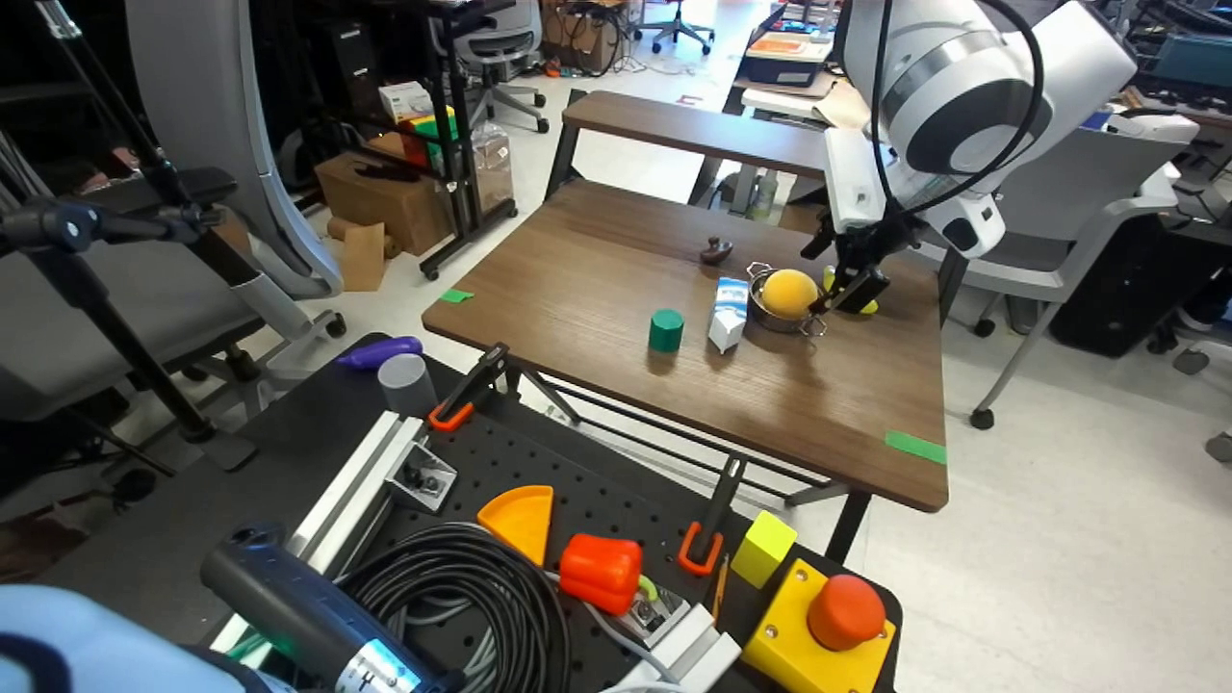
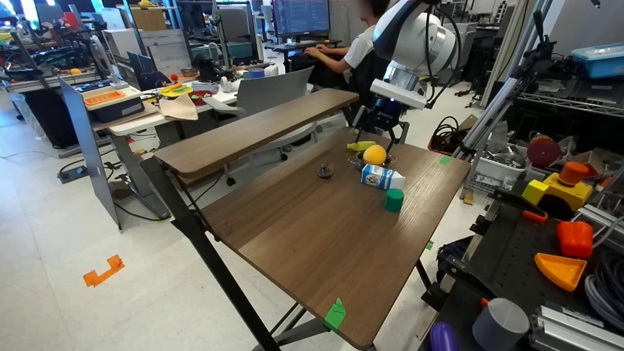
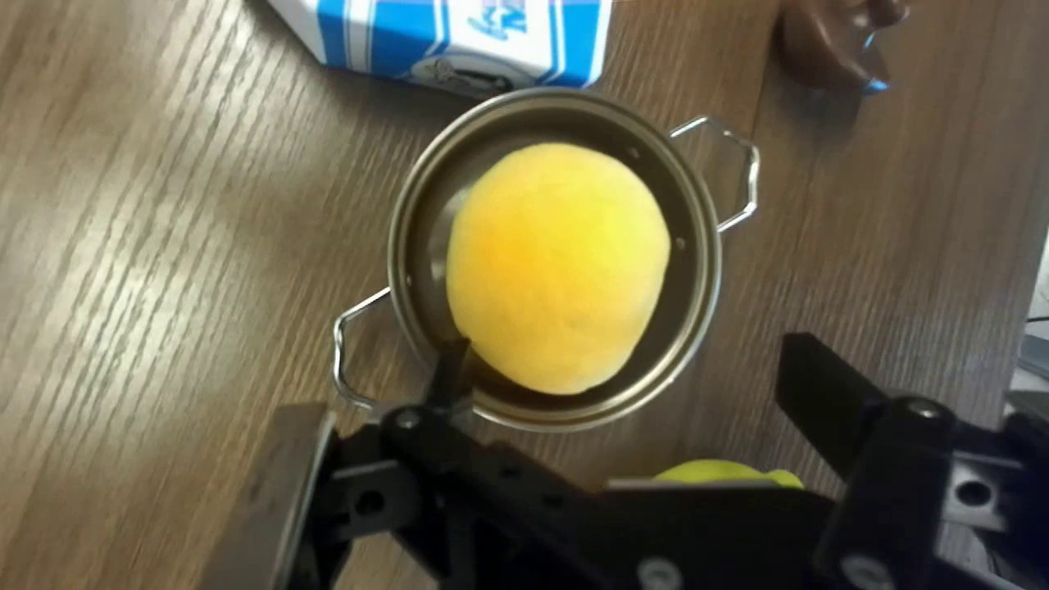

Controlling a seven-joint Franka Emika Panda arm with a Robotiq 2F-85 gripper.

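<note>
A round yellow-orange ball [image 3: 556, 265] sits inside a small metal pot [image 3: 713, 285] with two wire handles. My gripper is open and low at the pot's side, with nothing held between its fingers. In the wrist view the left fingertip [image 3: 452, 369] overlaps the pot's rim beside the ball; whether it touches the ball I cannot tell. The other finger [image 3: 826, 403] is outside the pot, over the table. A yellow elongated object [image 3: 723, 472] lies behind the pot, partly hidden by the gripper. The blue-and-white carton [image 1: 729, 312] lies close beside the pot.
A green cylinder [image 1: 665, 331] stands left of the carton, and a small brown object [image 1: 716, 250] sits farther back. A raised shelf [image 2: 263, 131] runs along the table's rear. The wooden table [image 2: 304, 257] has wide clear space away from these things.
</note>
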